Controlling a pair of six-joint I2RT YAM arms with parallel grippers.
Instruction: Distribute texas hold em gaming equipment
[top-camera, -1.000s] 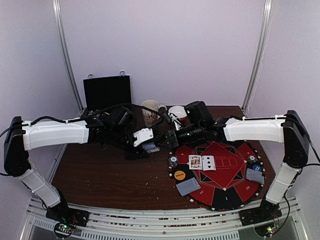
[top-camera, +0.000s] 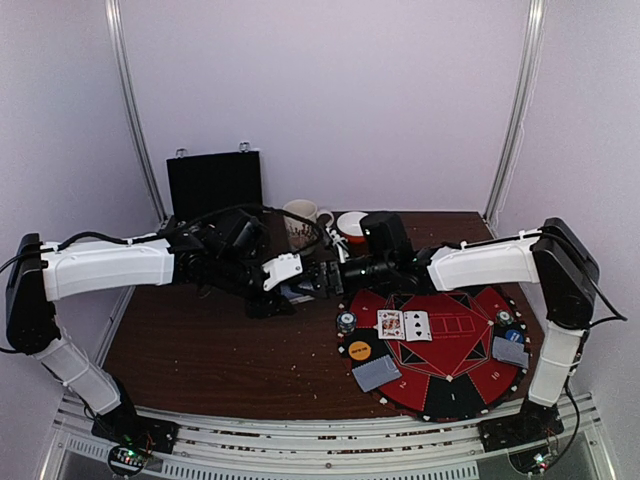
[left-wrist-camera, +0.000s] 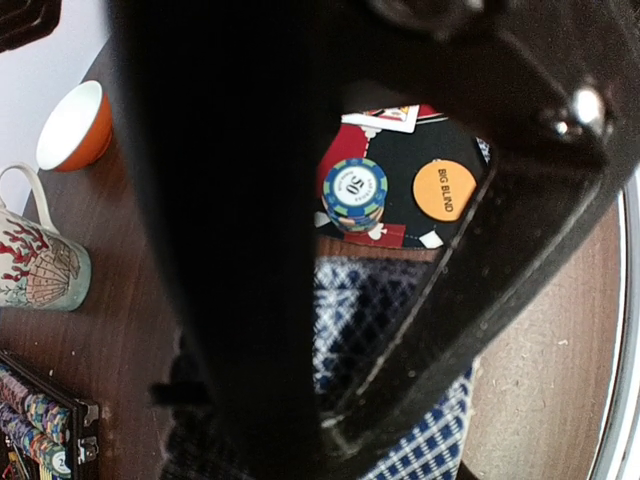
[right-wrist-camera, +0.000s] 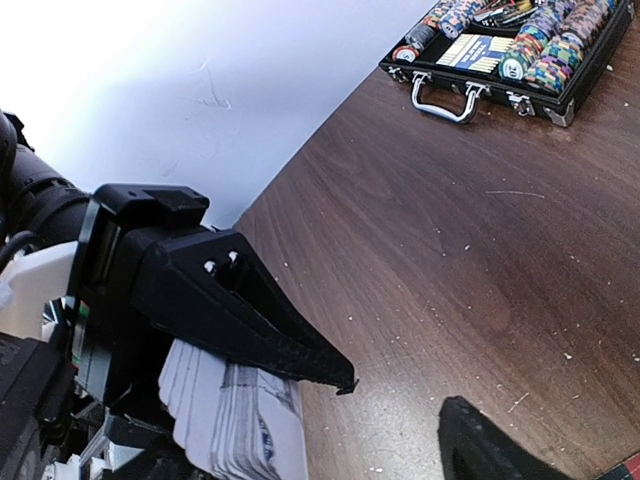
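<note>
A deck of cards with blue-and-white backs (left-wrist-camera: 425, 435) is clamped in my left gripper (top-camera: 288, 296), above the bare wood left of the mat. In the right wrist view the deck's fanned edges (right-wrist-camera: 240, 415) stick out below a black left finger (right-wrist-camera: 270, 325). My right gripper (top-camera: 322, 281) is right beside the deck, its fingers apart; one dark fingertip (right-wrist-camera: 480, 445) shows blurred, clear of the cards. Whether its other finger touches the deck cannot be seen. On the red and black mat (top-camera: 455, 345) lie two face-up cards (top-camera: 404, 325) and face-down cards (top-camera: 377, 373) (top-camera: 510, 351).
A chip stack (left-wrist-camera: 355, 190) and the orange big blind button (left-wrist-camera: 444, 190) sit at the mat's left edge. The open chip case (right-wrist-camera: 465, 100), a mug (top-camera: 300, 225) and an orange bowl (left-wrist-camera: 75, 128) stand at the back. Front left is bare wood.
My right gripper has swung and moved left, up close to the deck held by the left one. The left arm has barely shifted. Mat and its pieces are unchanged.
</note>
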